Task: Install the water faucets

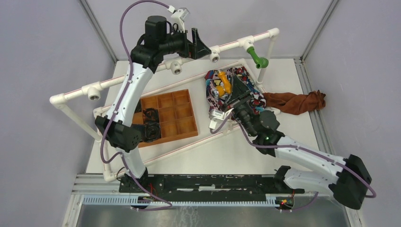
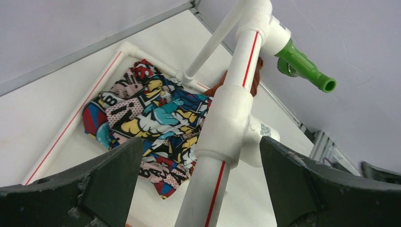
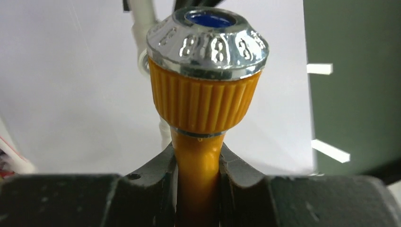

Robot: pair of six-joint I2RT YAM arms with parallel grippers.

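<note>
My right gripper is shut on an orange faucet, which has a chrome ring at the end seen in the right wrist view. The faucet is below and apart from a white tee socket on the raised pipe. A green faucet is fitted in the tee at the right. My left gripper stands open at the raised pipe, with the pipe and a tee between its fingers in the left wrist view.
A wooden compartment tray lies at left inside the lower pipe frame. A patterned cloth is under the right gripper, and a brown cloth lies at right. More empty tee sockets line the raised pipe.
</note>
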